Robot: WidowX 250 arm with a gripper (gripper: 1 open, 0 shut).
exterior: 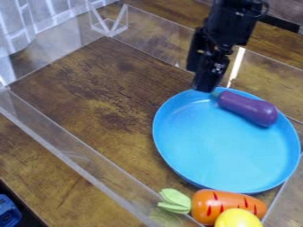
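My black gripper (208,71) hangs open at the upper right, over the back rim of a blue plate (219,151), with nothing seen between its fingers. A purple eggplant (249,108) lies on the plate just right of and below the gripper. An orange carrot (219,203) with a pale green top and a yellow round object (238,220) lie in front of the plate.
Clear plastic walls (71,168) border the wooden surface (89,97), which is bare left of the plate. A blue object (6,211) sits at the bottom left corner.
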